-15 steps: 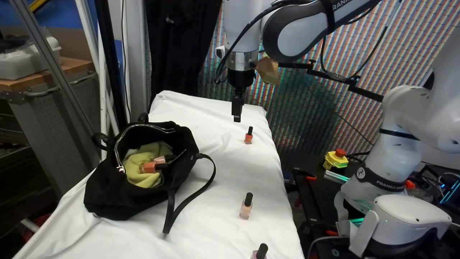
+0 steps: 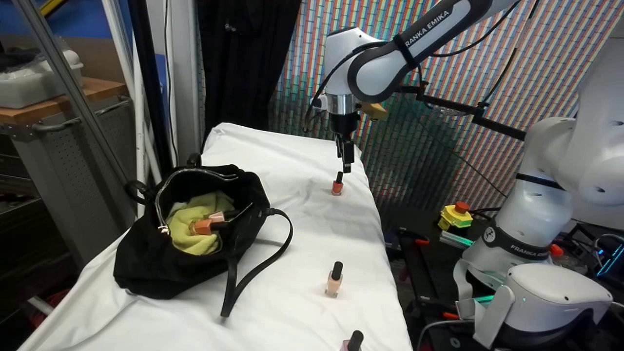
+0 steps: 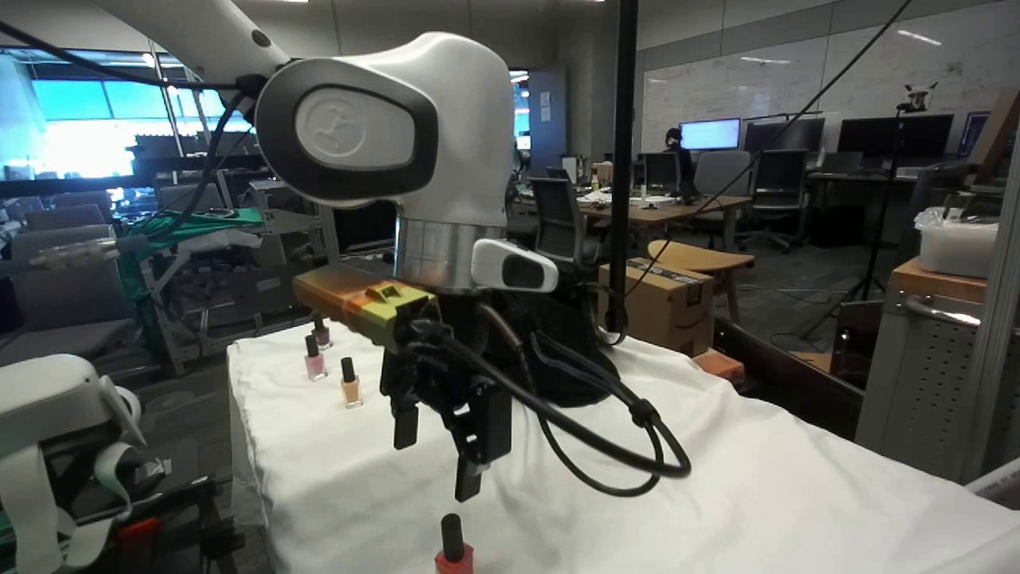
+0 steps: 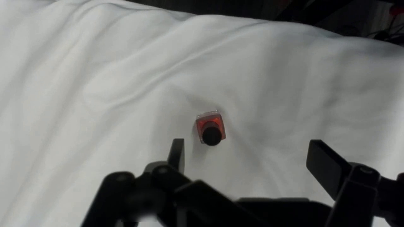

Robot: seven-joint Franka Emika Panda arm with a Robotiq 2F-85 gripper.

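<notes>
A red-orange nail polish bottle (image 2: 337, 186) with a black cap stands upright at the far end of the white-covered table. My gripper (image 2: 345, 163) hangs just above and behind it, pointing down. Seen from the wrist, the bottle (image 4: 210, 126) sits ahead of the gap between the widely spread fingers, nearer the left finger (image 4: 177, 157). Nothing is between them; the gripper is open. In the second exterior view the same bottle (image 3: 454, 560) is cut off by the lower edge, below the gripper (image 3: 436, 464).
An open black bag (image 2: 175, 272) holds a yellow-green cloth (image 2: 196, 243) and polish bottles. A peach bottle (image 2: 334, 282) and a pink one (image 2: 352, 344) stand nearer the front. Beyond the table's right edge sits a white headset (image 2: 555, 298). Cloth around the red-orange bottle is clear.
The arm has come lower and shifted right in exterior view 1, bringing my gripper close to the red-orange bottle. The bottles and bag have stayed where they were.
</notes>
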